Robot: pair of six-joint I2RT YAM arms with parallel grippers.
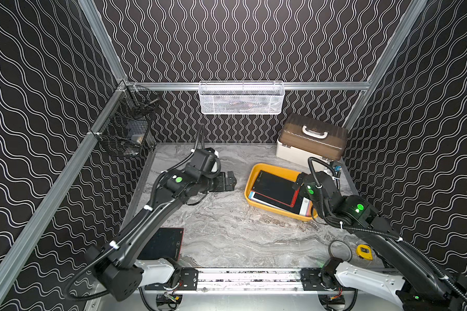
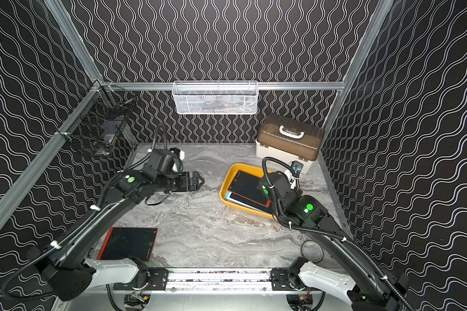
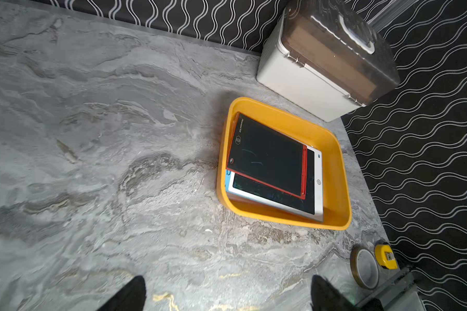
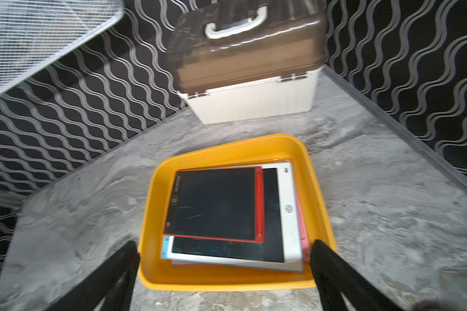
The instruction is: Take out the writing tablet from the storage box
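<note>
In the yellow storage box (image 4: 149, 233) lies a stack of writing tablets. On top is a red-framed tablet (image 4: 215, 202) with a dark screen; a white-framed tablet (image 4: 290, 207) shows beneath it, with blue and pink edges below that. Another red-framed tablet (image 2: 132, 243) rests on the table at the front left. My left gripper (image 1: 232, 181) is open and empty, over the table left of the box. Open too, my right gripper faces the box, its blurred fingers (image 4: 329, 269) on either side of the near rim; contact cannot be told.
Behind the box stands a white case with a brown lid (image 1: 314, 137). A tape roll (image 3: 364, 267) and a yellow tape measure (image 3: 386, 256) lie at the front right. A white mesh basket (image 1: 241, 98) hangs on the back wall. The middle of the table is clear.
</note>
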